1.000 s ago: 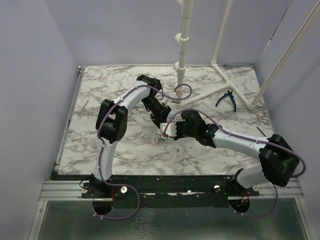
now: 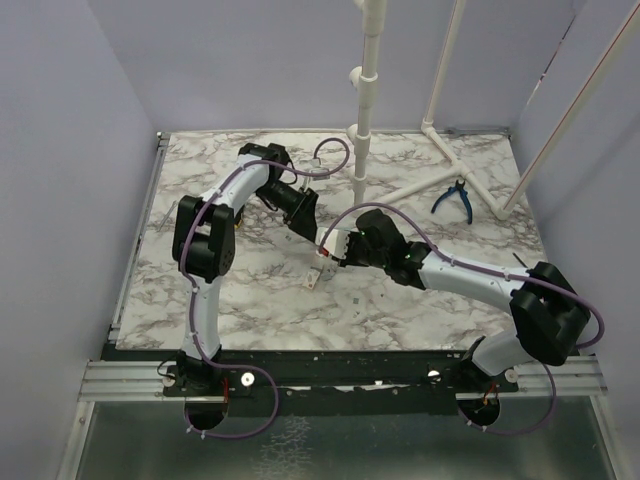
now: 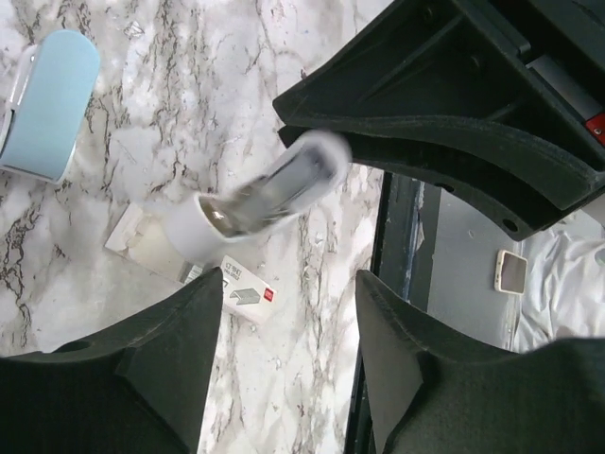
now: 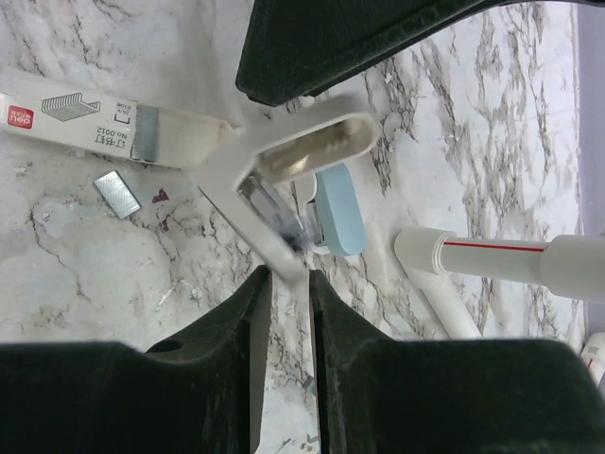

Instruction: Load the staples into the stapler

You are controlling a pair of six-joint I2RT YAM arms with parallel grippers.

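Note:
My right gripper is shut on a white stapler [image 4: 241,203], open with its metal channel showing and blurred. In the left wrist view the stapler [image 3: 255,199] hangs below the right gripper, above the table. My left gripper stands open beside it, nothing between its fingers. A staple box [image 4: 66,113] lies on the marble table, and a small silver strip of staples [image 4: 117,195] lies near it.
A light blue object [image 3: 57,104] lies on the table. White pipe frames [image 2: 450,160] stand at the back and right, with blue pliers [image 2: 453,200] by them. The left part of the table is mostly clear.
My left arm has drawn back to the left, away from the stapler. The right gripper with the stapler has shifted slightly left in the top view.

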